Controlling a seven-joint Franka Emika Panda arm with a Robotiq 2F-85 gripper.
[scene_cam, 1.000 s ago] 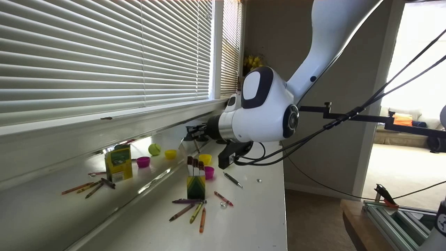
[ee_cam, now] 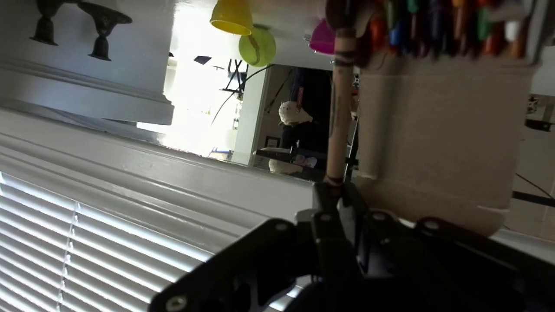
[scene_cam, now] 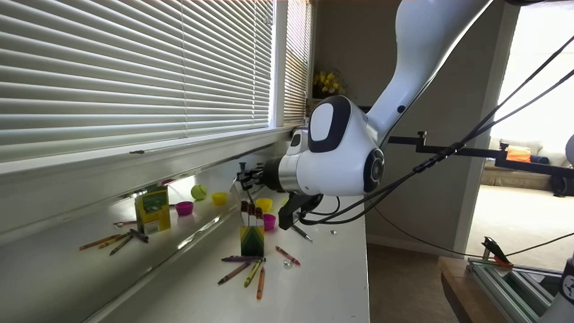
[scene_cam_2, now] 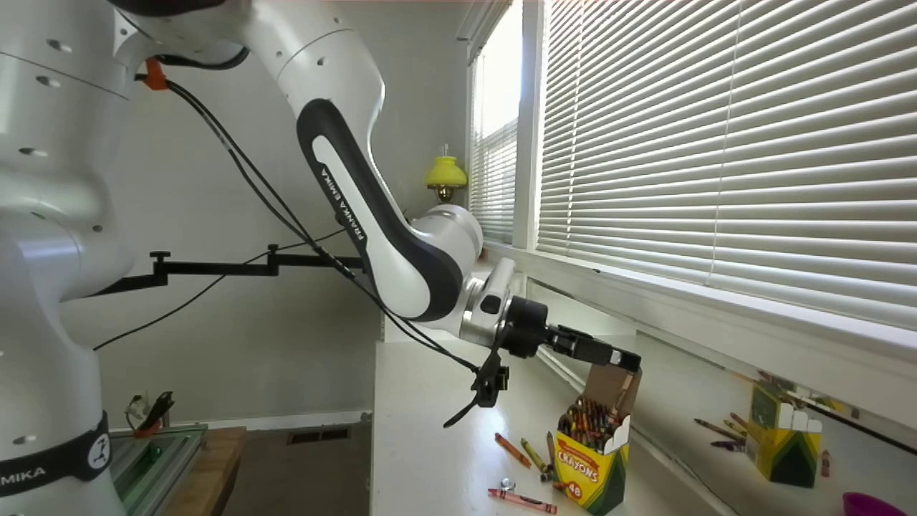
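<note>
My gripper is shut on the end of a tan crayon, which extends away from the fingers. Along the crayon stands the raised cardboard lid of a crayon box. A row of coloured crayons fills the box at the top of the wrist view. Whether the held crayon's far end is inside the box, I cannot tell. The yellow and green crayon box stands upright on the white surface, its lid open beneath my gripper. Loose crayons lie in front of the box.
Behind the box are a yellow cup and a pink cup. A pen lies to their right. A mirror-like panel under the window sill reflects the objects. The near part of the white surface is bare.
In exterior view 1 the arm and gripper have come down a little, lowering the held crayon closer to the box. The box and loose crayons stay in place.
</note>
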